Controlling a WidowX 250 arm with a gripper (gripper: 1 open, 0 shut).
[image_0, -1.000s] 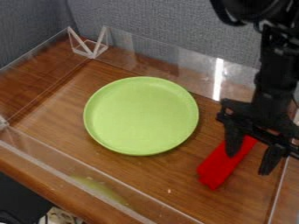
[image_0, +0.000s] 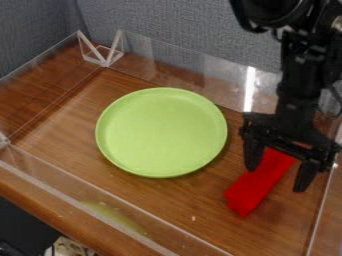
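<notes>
A red oblong block (image_0: 253, 187) lies on the wooden table at the right of the camera view. My black gripper (image_0: 278, 160) hangs over its upper end with the fingers spread open, one on either side; whether they touch it cannot be made out. A green plate (image_0: 160, 133) lies flat to the left of the block.
Clear low panels border the wooden table (image_0: 80, 110), with a small white wire bracket (image_0: 100, 50) at the back left. The table's left part is bare. A grey padded wall stands behind.
My gripper has shifted slightly up and left and its fingers appear more widely spread around the block's upper end than about a second ago. The block and plate look unmoved.
</notes>
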